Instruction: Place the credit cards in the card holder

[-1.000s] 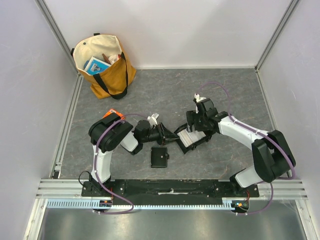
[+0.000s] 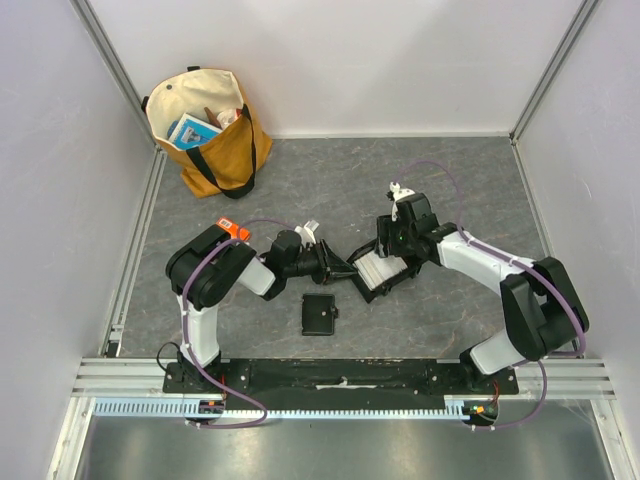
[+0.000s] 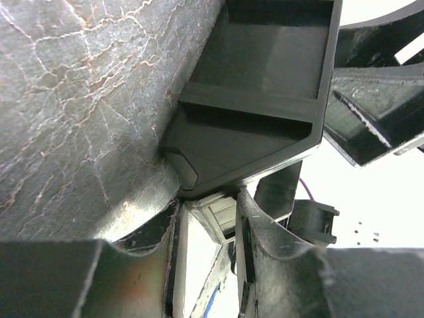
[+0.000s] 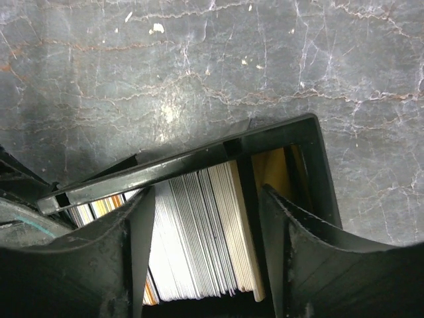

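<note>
The black card holder (image 2: 368,287) sits tilted on the table, filled with a dense row of mostly white cards (image 4: 199,238) and a few orange ones. My left gripper is at the holder's left end, its fingers against a corner; whether they grip it is unclear. My right gripper is over the cards from above, its fingers part open across the row, with the holder's rim beyond them. Near the rim's right end the holder shows a gap beside the last cards.
A small black lid-like piece (image 2: 318,315) lies at the front. An orange packet (image 2: 228,227) is left, partly under the arm. A yellow bag (image 2: 205,130) stands at the back left. The table behind the holder is clear.
The right gripper has shifted slightly over the holder. The left arm has moved slightly; the holder looks nearly unchanged.
</note>
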